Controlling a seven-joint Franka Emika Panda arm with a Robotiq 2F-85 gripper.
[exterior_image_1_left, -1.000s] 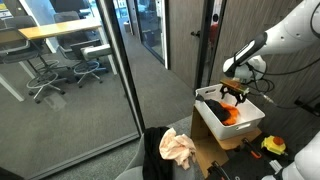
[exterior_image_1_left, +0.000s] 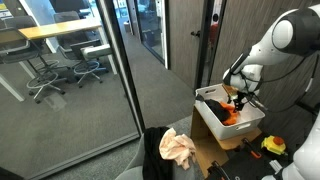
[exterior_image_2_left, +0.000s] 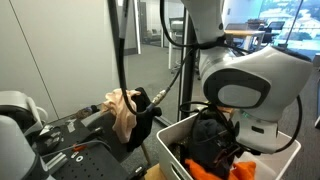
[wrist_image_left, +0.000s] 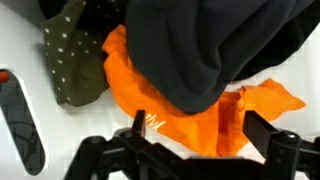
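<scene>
My gripper stands open above a white bin (exterior_image_1_left: 240, 130), its two dark fingers spread wide at the bottom of the wrist view with nothing held. Below it lies an orange cloth (wrist_image_left: 170, 122), crumpled on the bin floor. A black cloth (wrist_image_left: 190, 50) covers part of the orange one. At the upper left of the wrist view is a dark olive dotted cloth (wrist_image_left: 75, 58). In exterior view 2 the arm hides much of the bin, and the orange cloth (exterior_image_2_left: 205, 172) shows beneath the gripper.
Outside the bin, a peach cloth (exterior_image_1_left: 178, 147) and a black cloth (exterior_image_1_left: 157, 155) hang or lie to its left. A yellow and red object (exterior_image_1_left: 273, 144) sits to the right. The bin's walls surround the cloths closely.
My gripper has come down lower into the bin, toward the orange cloth. The cloths look unmoved.
</scene>
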